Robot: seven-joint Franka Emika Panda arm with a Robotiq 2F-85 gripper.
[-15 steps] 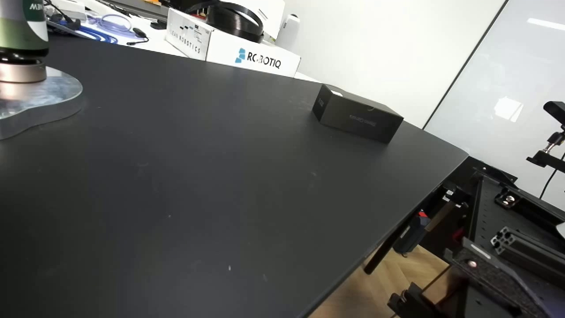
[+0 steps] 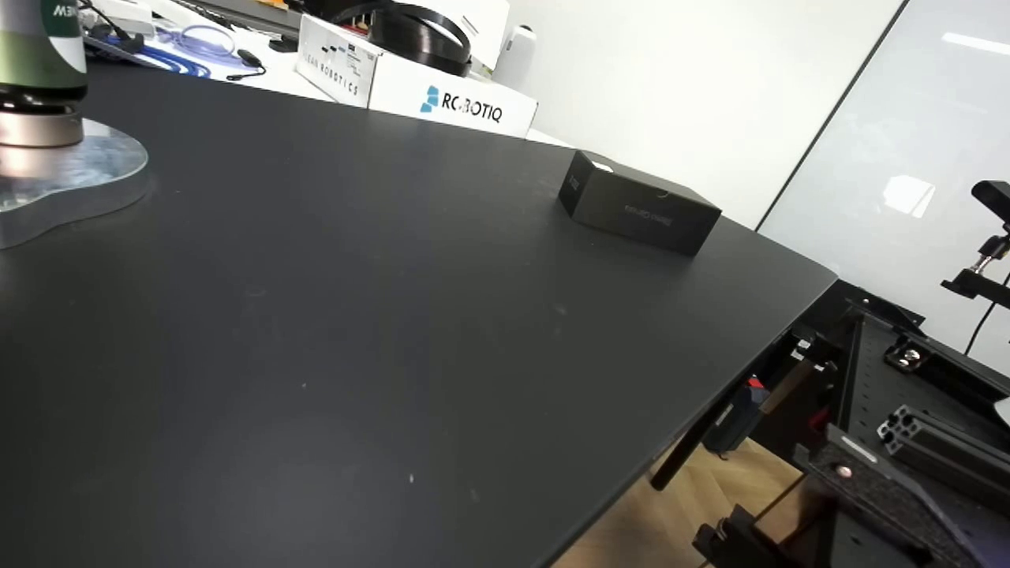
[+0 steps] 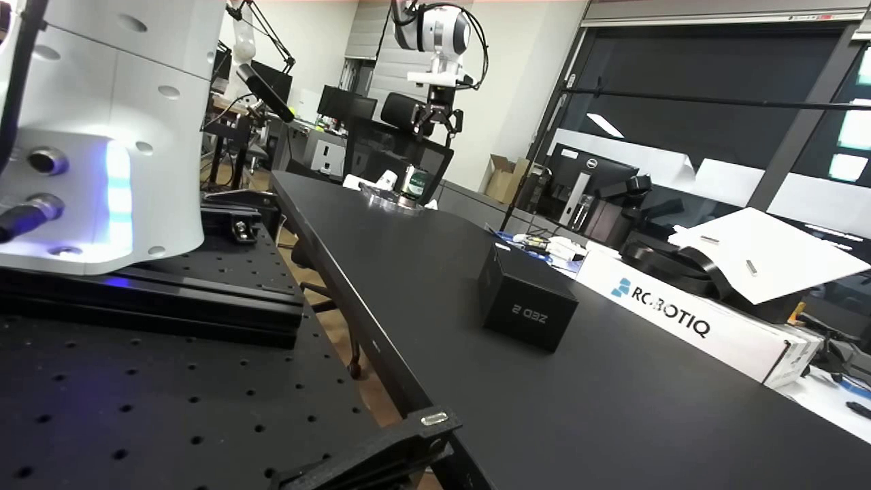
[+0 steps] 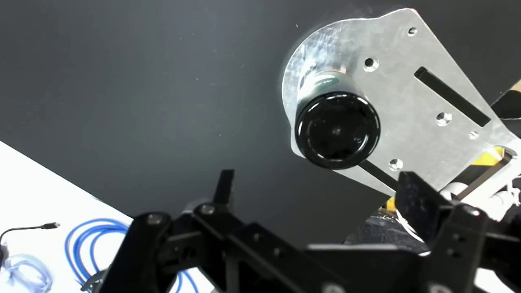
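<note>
An upside-down jar with a black base (image 4: 337,127) and a green label stands on a silver metal plate (image 4: 420,141) in the wrist view. My gripper is open, its two black fingers spread wide with nothing between them. From exterior view 2, the gripper (image 3: 437,124) hangs in the air above the green jar (image 3: 414,182) at the table's far end, clearly apart from it. Exterior view 1 catches only part of the jar (image 2: 39,52) and the plate (image 2: 109,175) at its left edge; the gripper is outside that view.
A black box (image 3: 527,298) lies on the dark table (image 3: 653,392), well away from the jar. A white Robotiq box (image 2: 454,99) sits beyond the table's edge, and blue cables (image 4: 85,239) lie on a white surface. Much of the tabletop is bare.
</note>
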